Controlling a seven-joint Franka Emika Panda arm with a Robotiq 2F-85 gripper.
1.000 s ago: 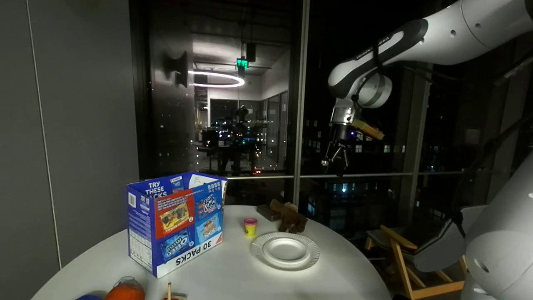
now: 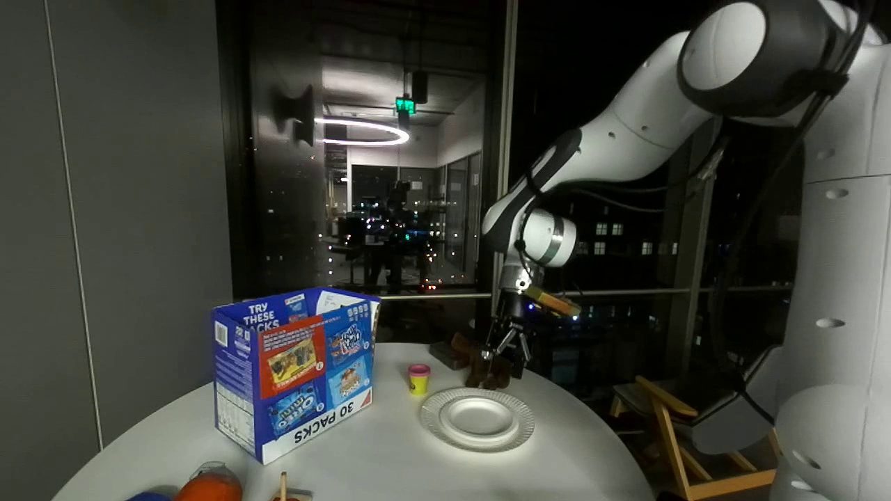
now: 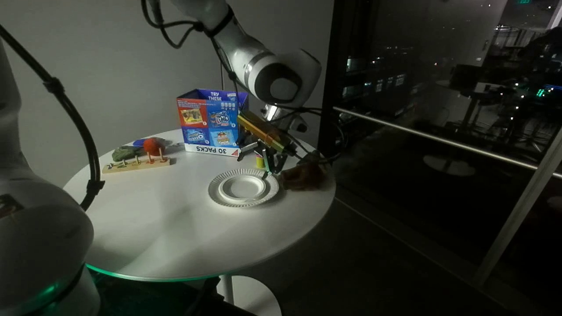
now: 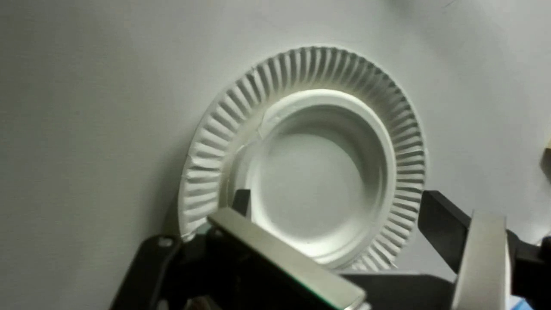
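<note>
A white paper plate (image 2: 434,419) with a fluted rim lies on the round table, and a smaller white bowl-like dish (image 2: 478,417) rests inside it. Above the table, by the brown plush toy (image 2: 489,373), hangs my gripper (image 2: 507,349). Its fingers are spread apart, and nothing shows between them. Looking down in the wrist view, one finger (image 4: 289,258) overlaps the lower left of the plate (image 4: 202,178), while the other finger (image 4: 480,258) lies past its lower right. The dish (image 4: 312,186) appears empty. In exterior view 1 the arm partly covers the toy.
A tall blue snack box (image 2: 292,376), open at the top, stands left of a small yellow tub (image 2: 418,380) with a pink lid. A wooden peg board (image 3: 137,164) and an orange ball (image 3: 153,146) sit farther left. The table (image 3: 174,210) is bare in front.
The arm has come down and leftward, from high beyond the table's right side to just above the plush toy. The plate, dish, box and tub have stayed where they were.
</note>
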